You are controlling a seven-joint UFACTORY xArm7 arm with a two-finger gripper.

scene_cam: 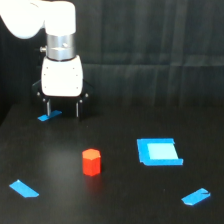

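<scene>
A red block (91,162) stands on the dark table, left of the middle. To its right lies a blue-bordered square (144,153) with a pale centre. At the far left hangs my white gripper (63,107), behind the red block and to its left. Its dark fingers (47,103) are spread apart, and nothing shows between them. No contact shows between the gripper and the block.
Strips of blue tape lie at the front left (24,188), at the front right (196,197) and below the gripper (49,116). A dark curtain (140,55) hangs behind the table. Bare table surrounds the block.
</scene>
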